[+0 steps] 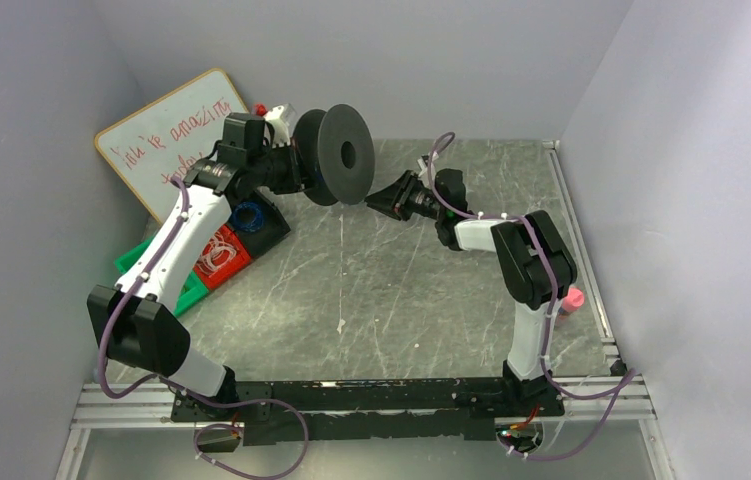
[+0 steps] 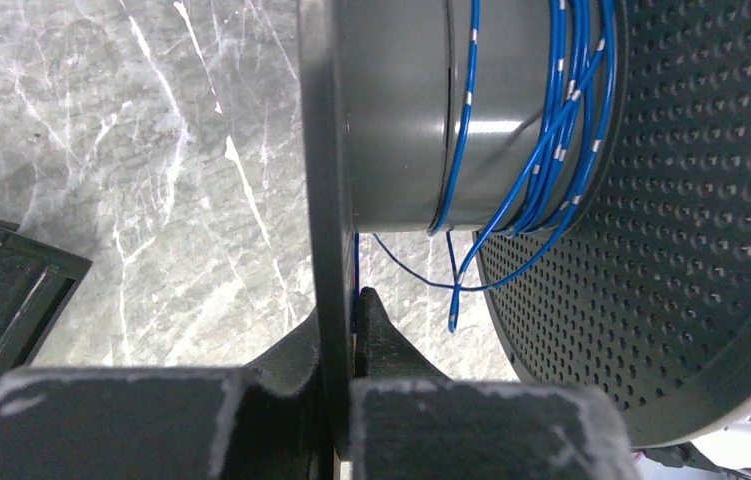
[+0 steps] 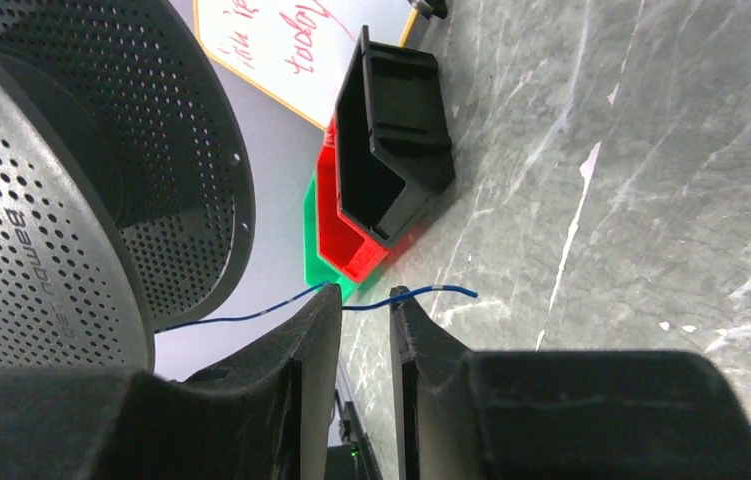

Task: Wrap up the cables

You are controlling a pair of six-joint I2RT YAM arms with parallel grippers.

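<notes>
Held up in the air is a grey spool, with blue cable wound round its drum in the left wrist view. My left gripper is shut on the rim of the spool's near flange. A crossed loop of cable hangs loose below the drum. To the right of the spool, my right gripper has its fingers part open. A blue cable end runs from the spool across its fingertips and sticks out past them. Whether the cable lies between the fingers or just in front is hard to tell.
At the left stand a black bin with blue cable coils, a red bin with pale coils and a green bin. A whiteboard leans behind them. The table's middle is clear.
</notes>
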